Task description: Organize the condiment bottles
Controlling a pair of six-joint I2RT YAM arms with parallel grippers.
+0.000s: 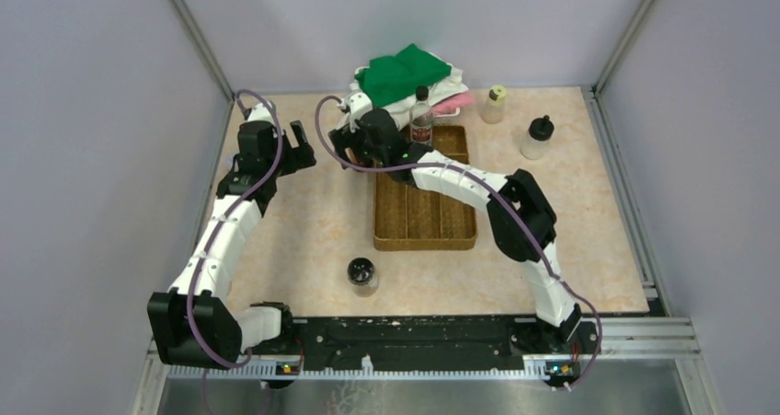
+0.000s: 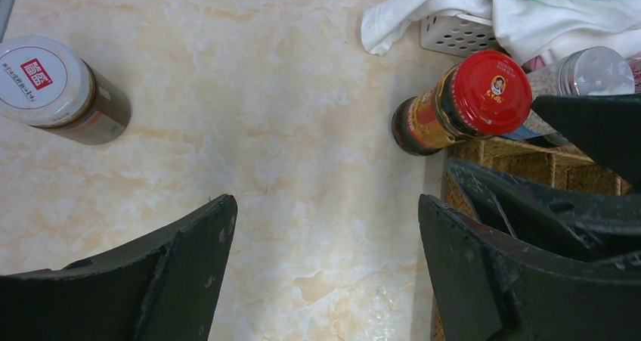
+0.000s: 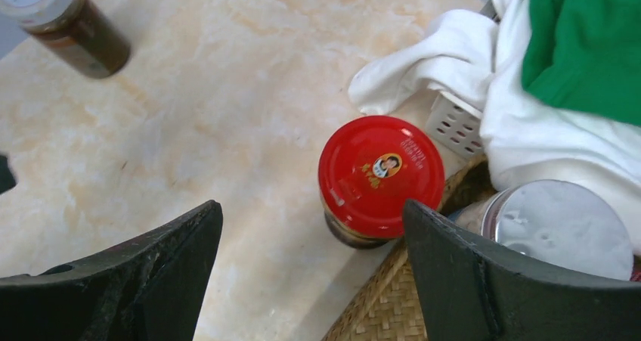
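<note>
A red-lidded sauce jar (image 2: 491,93) stands just left of the woven divided tray (image 1: 423,240). My open right gripper hovers over this jar (image 3: 380,176), mostly hiding it in the top view. A silver-capped spice jar (image 3: 563,225) stands beside it in the tray, near a tall dark-capped bottle (image 1: 421,121). My open left gripper is over bare table at the left. A brown jar with white lid (image 2: 53,84) stands at far left. A black-topped jar (image 1: 361,272) stands at the front, and two shakers (image 1: 493,104) (image 1: 536,141) at back right.
A white basket with white, green (image 1: 400,74) and pink cloths sits at the back. The right arm reaches across the tray, close to the left gripper. The front and right of the table have free room.
</note>
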